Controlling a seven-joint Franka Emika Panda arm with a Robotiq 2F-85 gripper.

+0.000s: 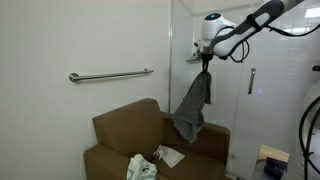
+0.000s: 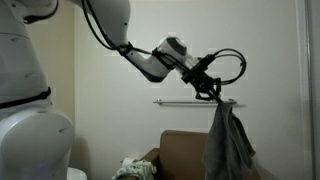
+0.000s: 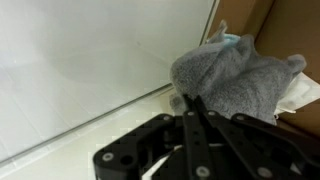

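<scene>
A dark grey cloth (image 1: 193, 105) hangs in a long drape from my gripper (image 1: 206, 65), its lower end in front of the brown couch (image 1: 125, 124). In the second exterior view, the cloth (image 2: 228, 147) dangles below the gripper (image 2: 216, 97), which is shut on its top edge. The wrist view shows the bunched grey cloth (image 3: 235, 75) just beyond the fingers (image 3: 193, 103). Cloth is pinched between the fingertips.
A metal towel bar (image 1: 112, 75) is fixed to the wall left of the arm. White-and-green cloth (image 1: 141, 168) and a whitish cloth (image 1: 168, 156) lie on the couch. A white door (image 1: 265, 85) stands at the right.
</scene>
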